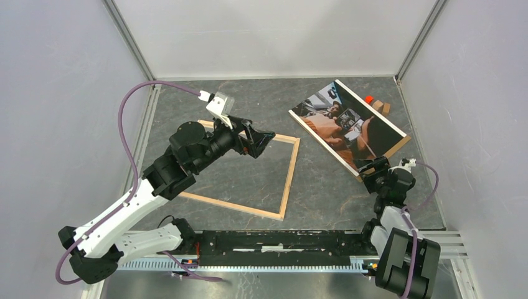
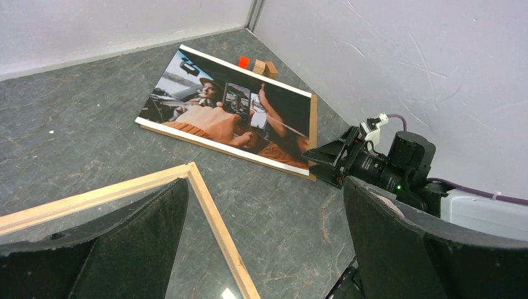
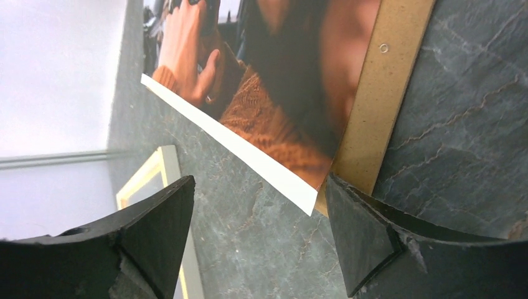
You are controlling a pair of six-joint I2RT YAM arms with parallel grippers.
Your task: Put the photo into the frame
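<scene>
The photo (image 1: 348, 121), a picture of hands and phones with white borders, lies on a wooden backing board (image 2: 313, 118) at the back right. Bare wood shows along the board's right edge. Over to the left, an empty wooden frame (image 1: 289, 177) lies flat on the table. My left gripper (image 1: 266, 141) hovers above the frame's back right part, open and empty. At the photo's near corner is my right gripper, its fingers parted. One of its fingers (image 3: 358, 227) overlaps the corner in view; whether it touches cannot be told.
An orange block (image 2: 243, 61) and wooden blocks (image 2: 266, 68) stand behind the photo, near the right wall (image 1: 473, 93). Bare grey table (image 1: 317, 193) separates the frame from the photo.
</scene>
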